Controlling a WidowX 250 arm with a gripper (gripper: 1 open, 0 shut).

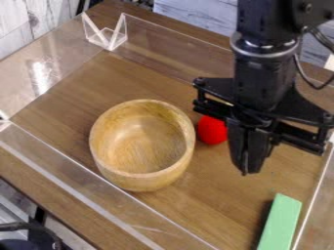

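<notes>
The black gripper (251, 148) hangs in the right half of the camera view, shut, with nothing visible between its fingers. Its body hides much of the back right of the table. A red round object (210, 131) lies just left of the fingers, partly behind the gripper housing. A wooden bowl (143, 166) rests left of it, seemingly empty. A green block (279, 225) lies at the front right.
The wooden table (72, 104) has clear room at the back left and between bowl and green block. A clear wire-like holder (104, 31) stands at the back left. Transparent edges border the table.
</notes>
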